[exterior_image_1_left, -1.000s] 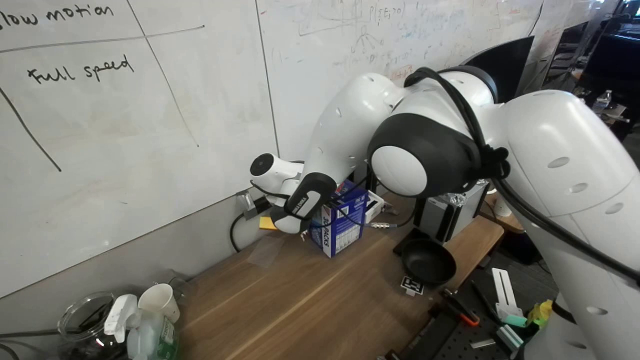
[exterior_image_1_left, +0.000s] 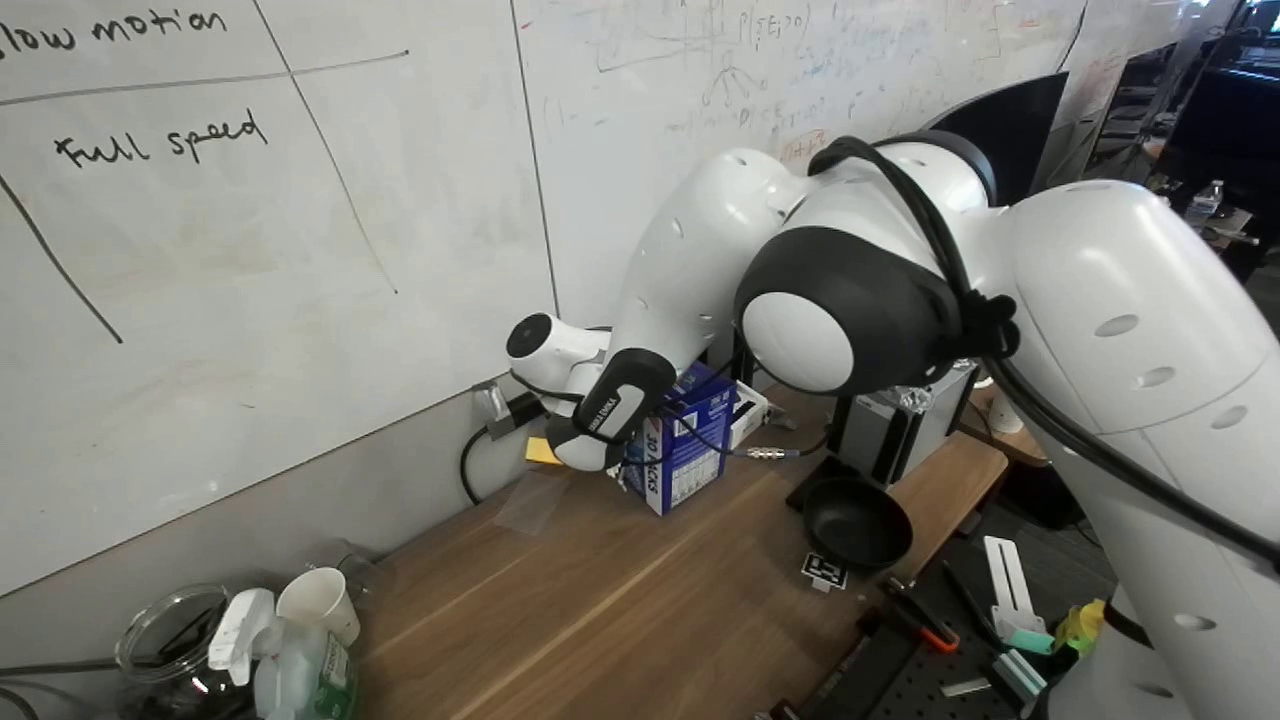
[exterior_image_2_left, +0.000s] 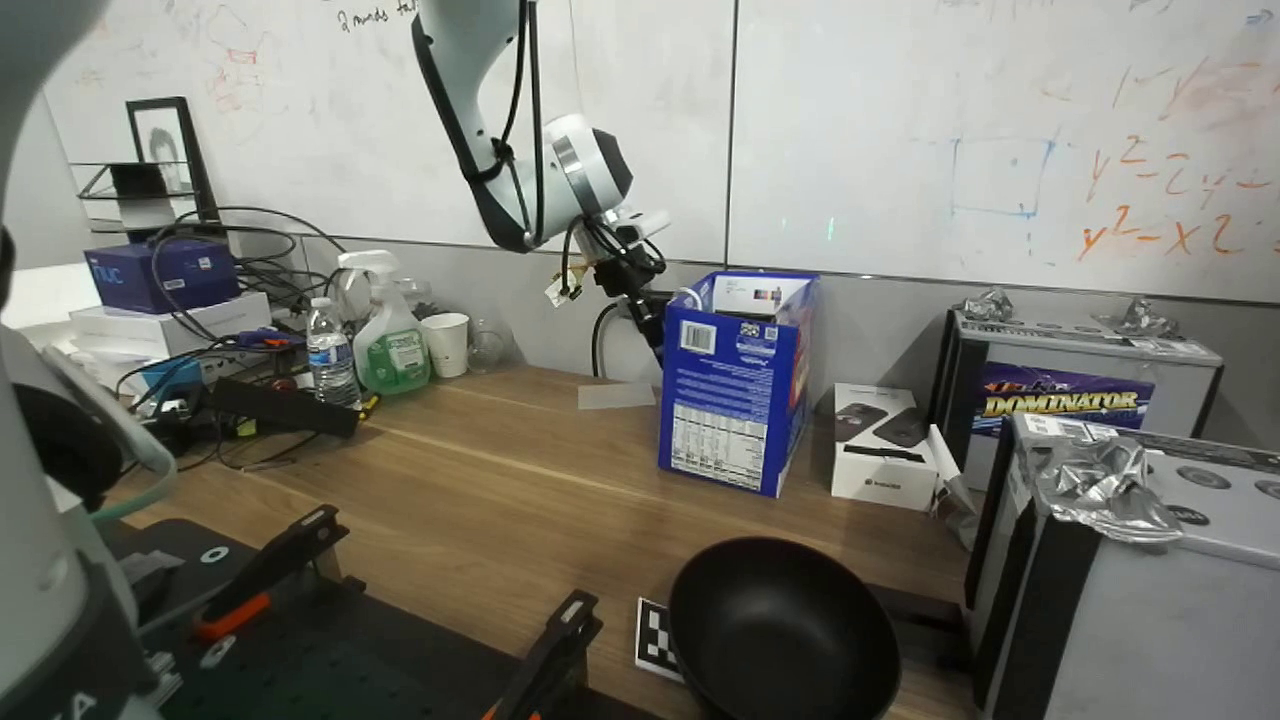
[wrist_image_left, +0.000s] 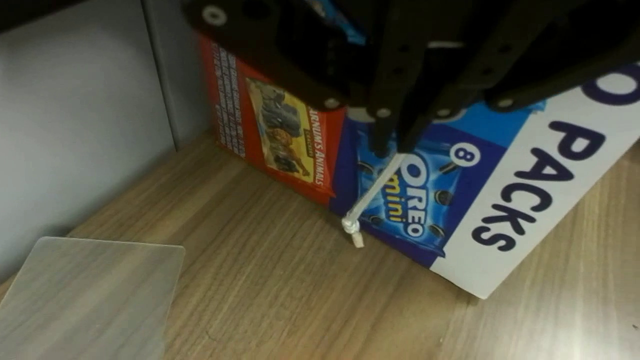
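Note:
My gripper is shut on a white cord (wrist_image_left: 378, 186), whose knotted end slants out below the fingertips in the wrist view. Right behind the cord stands a blue snack box (wrist_image_left: 459, 210) with OREO mini and Barnum's Animals pictures on this side. In exterior view 2 the dark gripper (exterior_image_2_left: 649, 326) points down close to the left side of the open-topped box (exterior_image_2_left: 720, 396). Whether the fingers touch the box cannot be made out. Exterior view 1 shows the box (exterior_image_1_left: 696, 450) partly behind the arm, with the fingers hidden.
A clear flat sheet (wrist_image_left: 96, 294) lies on the table beside the box. Right of the box are a white phone box (exterior_image_2_left: 882, 474) and grey cases (exterior_image_2_left: 1152, 600). A black pan (exterior_image_2_left: 780, 636) sits in front. The table's middle is clear; a whiteboard wall rises behind.
In exterior view 1 the arm's wrist has shifted slightly right and down, closer to the box. The box and the other table items look unmoved.

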